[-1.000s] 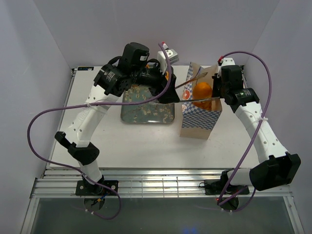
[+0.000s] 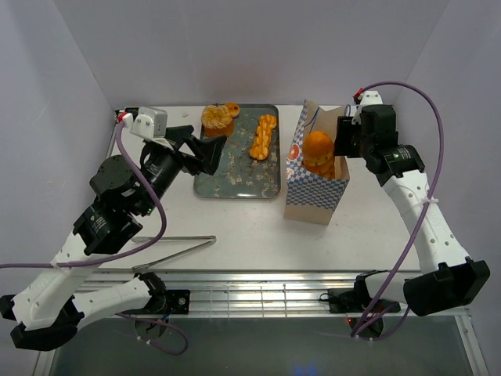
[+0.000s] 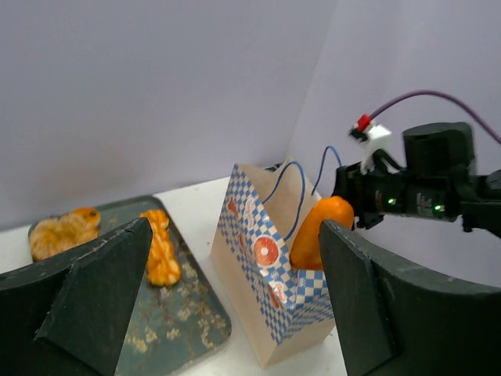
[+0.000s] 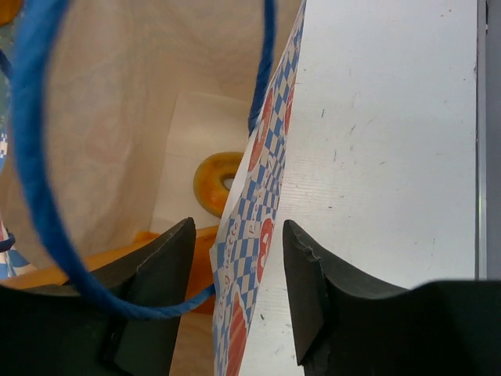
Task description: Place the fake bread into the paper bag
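The open paper bag (image 2: pixel 319 188), blue-checked on its side, stands right of centre. An orange piece of bread (image 2: pixel 318 146) sticks up in its mouth, and a ring-shaped one (image 4: pixel 208 188) lies deep inside. More fake bread rests on the tray: a twisted loaf (image 2: pixel 264 138) and a round loaf (image 2: pixel 216 119). Over the tray's left side, my left gripper (image 2: pixel 213 154) is open and empty. My right gripper has its fingers apart on either side of the bag's right wall, not clamped on it. The tongs (image 2: pixel 176 242) lie on the table, front left.
The dark patterned tray (image 2: pixel 235 188) lies left of the bag. Blue cord handles (image 3: pixel 296 196) rise from the bag's mouth. Bare table (image 2: pixel 258 239) stretches in front of tray and bag.
My left gripper let go of the tongs, which now lie front left on the table, and moved left away from the bag. The right gripper opened from the rim; the bag shifted slightly left.
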